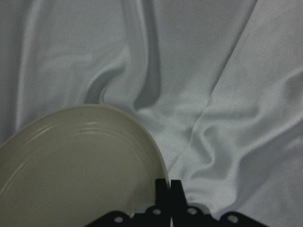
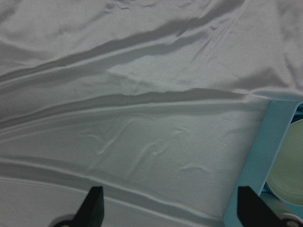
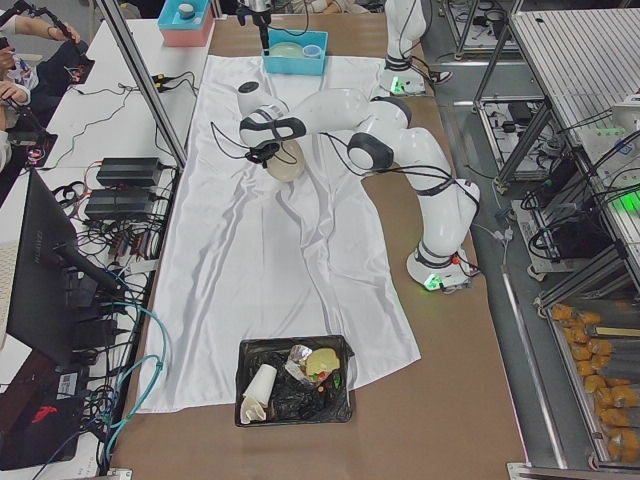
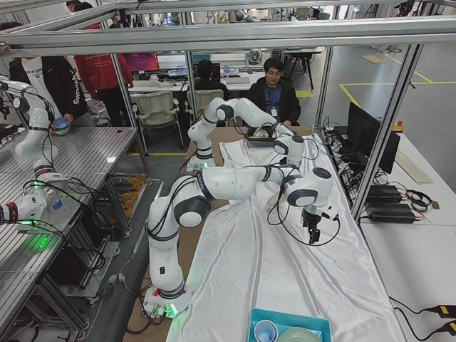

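A cream plate (image 3: 285, 172) (image 1: 80, 175) is over the white cloth, with my left gripper (image 3: 260, 158) shut on its rim. My right gripper (image 4: 311, 229) stands open above the cloth beside a blue bin (image 3: 295, 68) (image 4: 288, 317) (image 2: 258, 146), which holds a pale green plate (image 2: 289, 161) and a blue-rimmed cup (image 4: 265, 330).
A black tray (image 3: 295, 416) with food scraps, wrappers and cups sits at the opposite end. The white cloth (image 3: 250, 280) between is largely clear. A monitor, cables and metal frame posts line one side.
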